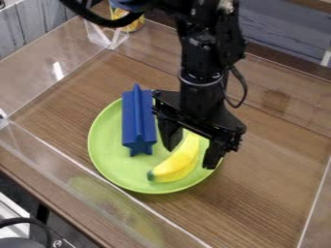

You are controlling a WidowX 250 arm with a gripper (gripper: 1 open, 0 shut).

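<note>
A green plate [114,161] lies on the wooden surface, holding a blue ridged bar [138,122] on its left and a yellow banana [173,166] toward the front right. My black gripper [195,134] hangs low over the plate's right side, open, its fingers around the upper part of the banana, which they partly hide. Whether they touch it I cannot tell.
Clear walls edge the wooden surface [258,194] at left and back. A yellow can [126,21] stands at the back left behind a clear object. The wood right of the plate is bare.
</note>
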